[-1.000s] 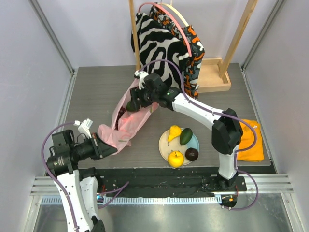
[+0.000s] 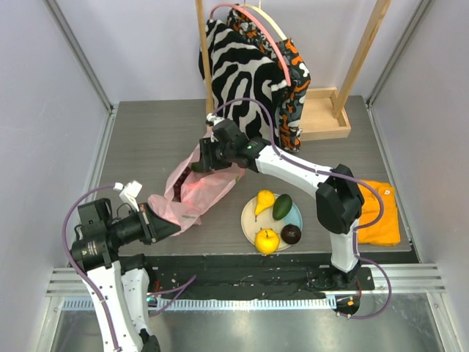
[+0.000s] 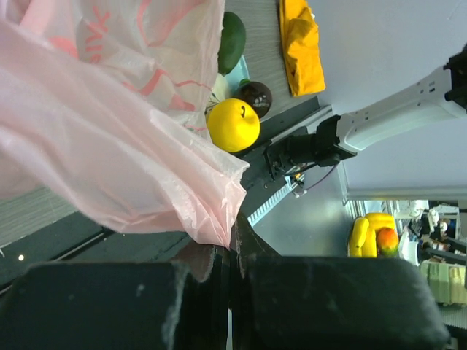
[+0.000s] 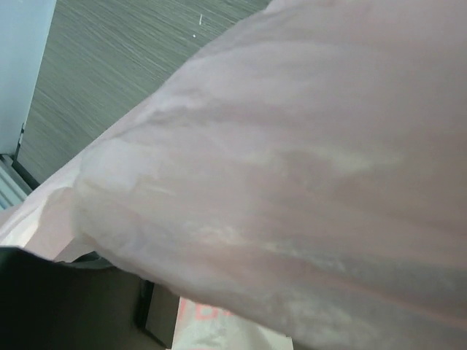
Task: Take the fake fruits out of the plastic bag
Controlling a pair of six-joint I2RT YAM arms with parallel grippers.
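The pink plastic bag [image 2: 201, 194] is stretched slantwise across the left of the table, its upper end open. My left gripper [image 2: 163, 223] is shut on the bag's lower corner; its gathered film [image 3: 211, 219] runs into the closed fingers in the left wrist view. At the bag's mouth, my right gripper [image 2: 207, 163] reaches in, shut, with a dark green fruit [image 2: 198, 167] beside its fingertips. Whether that fruit sits between them is hidden. Dark reddish fruit [image 2: 178, 189] lies deeper inside. Bag film [image 4: 277, 160] covers most of the right wrist view.
To the right of the bag, a round plate [image 2: 251, 220] carries a yellow pear [image 2: 264, 201], a green avocado [image 2: 282, 207], a yellow apple [image 2: 267, 240] and a dark round fruit [image 2: 291, 234]. An orange cloth [image 2: 377, 213] lies far right. Patterned bags [image 2: 245, 70] hang behind.
My right gripper has shifted slightly lower at the bag's mouth. The dark green fruit shows less beside it now. My left gripper stays nearly still, holding the bag corner.
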